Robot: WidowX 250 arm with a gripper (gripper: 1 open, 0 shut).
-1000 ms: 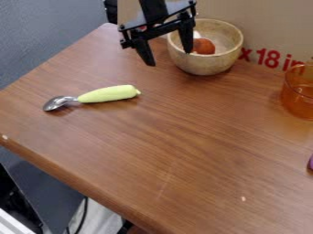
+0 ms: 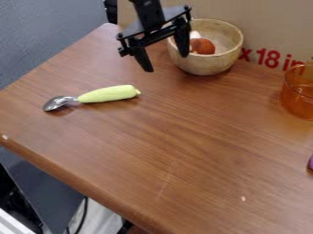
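Note:
My black gripper (image 2: pixel 164 57) is over the back of the wooden table (image 2: pixel 159 155), open, with its left finger above bare table and its right finger at the near-left side of a light wooden bowl (image 2: pixel 215 61). A round orange-brown item (image 2: pixel 202 46) and a partly hidden white item lie inside the bowl. A spoon (image 2: pixel 58 102) lies left of centre next to a pale yellow-green elongated object (image 2: pixel 108 93), which may be its handle or a separate thing.
An orange transparent cup (image 2: pixel 297 96) stands at the right edge, with part of a purple object below it. A cardboard box (image 2: pixel 275 23) is at the back. The table's middle and front are clear.
My gripper has moved slightly left and down in the view. The objects on the table look unchanged.

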